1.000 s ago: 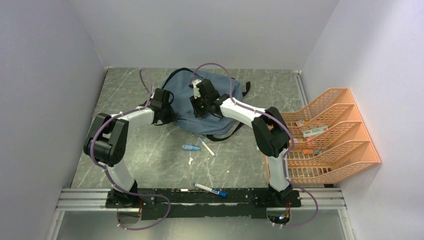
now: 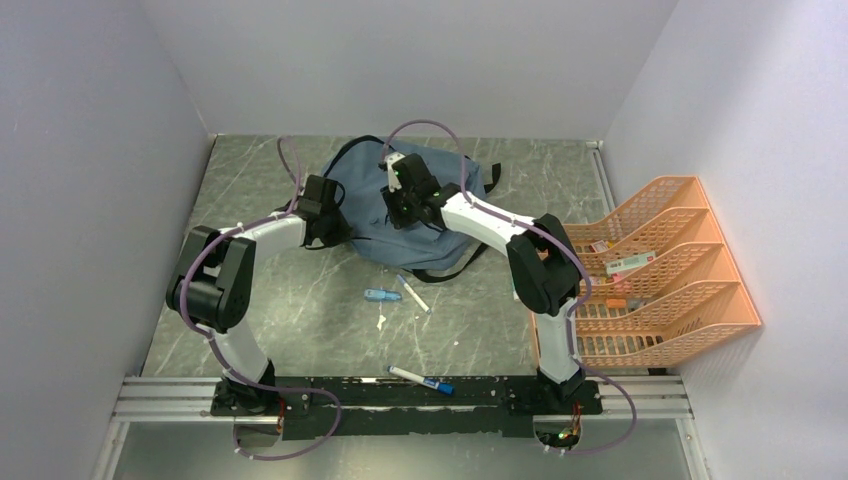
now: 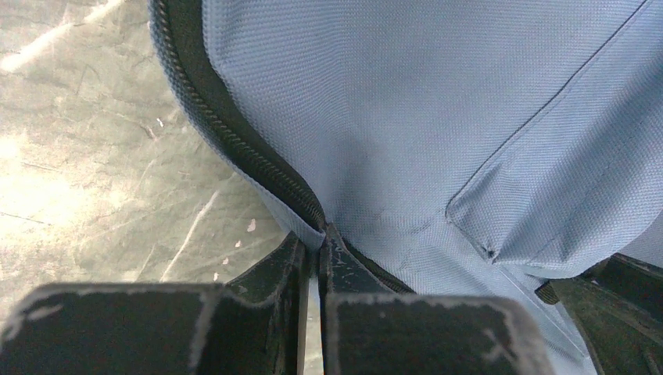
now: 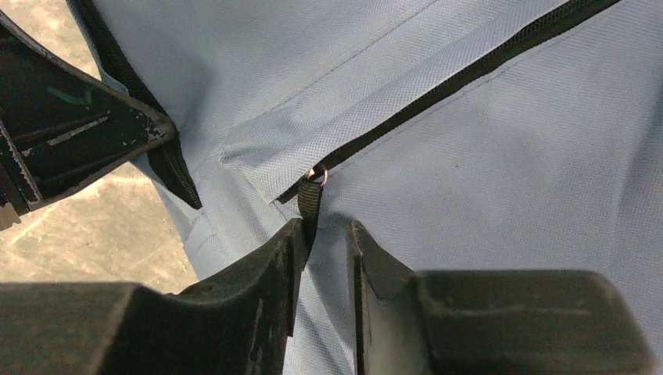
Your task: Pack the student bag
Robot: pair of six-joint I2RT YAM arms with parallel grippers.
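Note:
The blue student bag [image 2: 430, 255] lies on the grey marbled table. My left gripper is shut on a fold of the bag's fabric edge, beside a black zipper [image 3: 266, 160]. Over the bag's front pocket my right gripper stands open. A short black pull strap [image 4: 309, 207] hangs from the end of the pocket zipper [image 4: 438, 92]. Its lower end lies by the left finger of my right gripper; whether it touches that finger I cannot tell. Inside the bag nothing can be seen.
A light-blue object [image 2: 382, 295] and a white pen [image 2: 413, 294] lie in front of the bag. Nearer the table's front edge is a blue-and-white marker [image 2: 420, 379]. An orange compartment rack [image 2: 690, 225] with small items stands at right. The table's left front is clear.
My right gripper has shifted very slightly over the bag. The left arm, the bag and the loose items look unmoved.

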